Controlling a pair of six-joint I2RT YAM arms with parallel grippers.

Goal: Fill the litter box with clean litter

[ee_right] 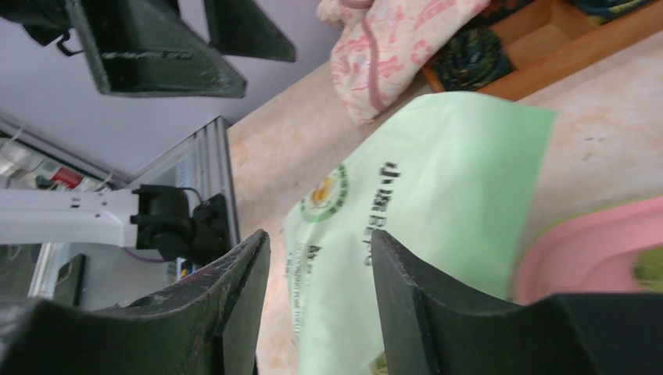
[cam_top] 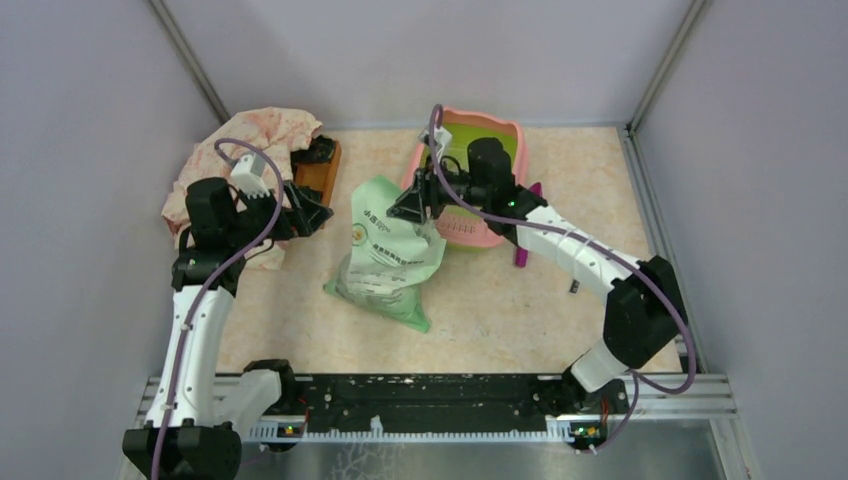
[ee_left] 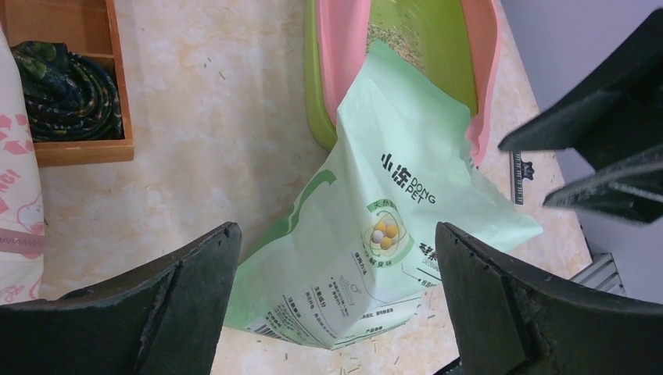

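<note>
A green-and-white litter bag point(cam_top: 390, 270) stands slumped mid-table, its top leaning toward the pink-rimmed green litter box point(cam_top: 480, 145) behind it; some litter shows inside the box in the left wrist view. My right gripper point(cam_top: 405, 205) is raised above the bag's top, fingers apart; in the blurred right wrist view no bag material is clearly between them. My left gripper point(cam_top: 310, 210) hangs open left of the bag, nothing between its fingers.
A wooden tray point(cam_top: 320, 180) with dark coiled items and a pink patterned cloth point(cam_top: 265, 130) lie back left. A purple scoop point(cam_top: 524, 250) lies right of the box. The front right table is clear.
</note>
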